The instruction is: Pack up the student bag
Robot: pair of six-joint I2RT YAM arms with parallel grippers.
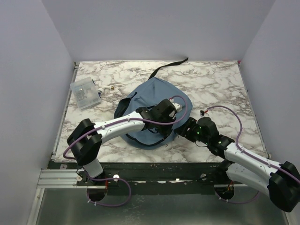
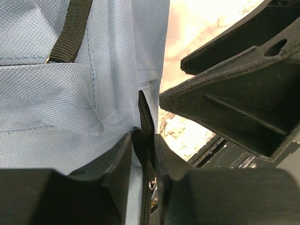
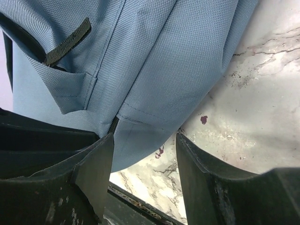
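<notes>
A light blue backpack (image 1: 145, 89) lies flat on the marble table, straps spread out. My left gripper (image 1: 166, 131) is at its right lower part; in the left wrist view its fingertips sit close around a black zipper (image 2: 146, 112) with a metal pull (image 2: 151, 183), though whether they pinch it is unclear. My right gripper (image 1: 185, 129) is at the bag's right edge, fingers apart over fabric and table in the right wrist view, holding nothing visible.
A clear plastic box (image 1: 85, 92) and a few small items lie at the back left. The marble table (image 1: 215, 84) is bare at the back right.
</notes>
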